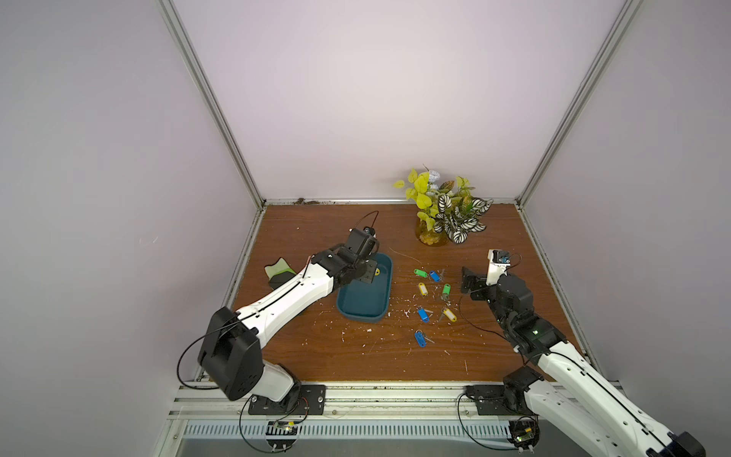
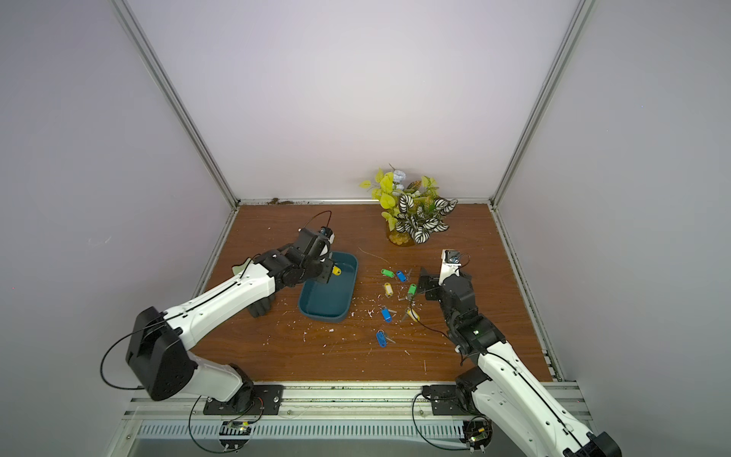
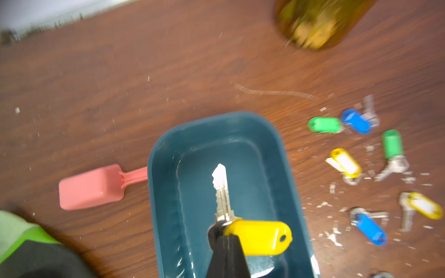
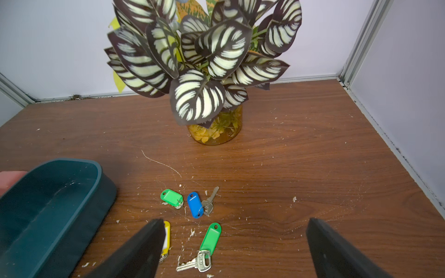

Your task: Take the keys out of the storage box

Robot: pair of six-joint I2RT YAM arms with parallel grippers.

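My left gripper is shut on a key with a yellow tag (image 3: 264, 237), held above the teal storage box (image 3: 288, 185). The silver key blade points away from the fingertips, and the tag hangs to the right. Apart from that key, the visible floor of the box looks empty; its near end is cut off in the left wrist view. On the table right of the box lie several keys with green (image 4: 211, 238), blue (image 4: 195, 204) and yellow tags. Over the right part of the table my right gripper stands open, nothing between its fingers.
A pink scoop (image 3: 95, 187) lies left of the box, with a green and dark item (image 3: 27, 245) nearby. The leafy plant in an amber vase (image 4: 217, 128) stands at the back. Table to the right is otherwise bare (image 4: 352, 185).
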